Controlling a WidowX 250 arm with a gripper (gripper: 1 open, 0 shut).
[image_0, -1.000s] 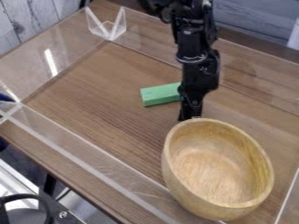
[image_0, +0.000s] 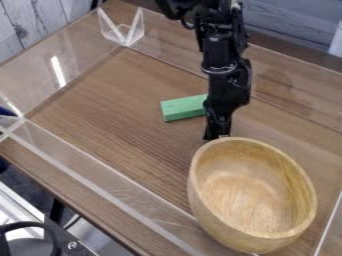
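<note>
My black gripper (image_0: 217, 130) points down at the middle of the table, just behind a large wooden bowl (image_0: 251, 200), with its tips low near the tabletop. It looks shut, with nothing visible between its fingers. A green rectangular block (image_0: 183, 108) lies on the table to the left of the gripper, partly behind it.
The wooden table (image_0: 107, 120) is clear to the right of the gripper. A clear plastic piece (image_0: 123, 30) stands at the back left. Clear edging runs along the left, and a black cable is at the lower left corner.
</note>
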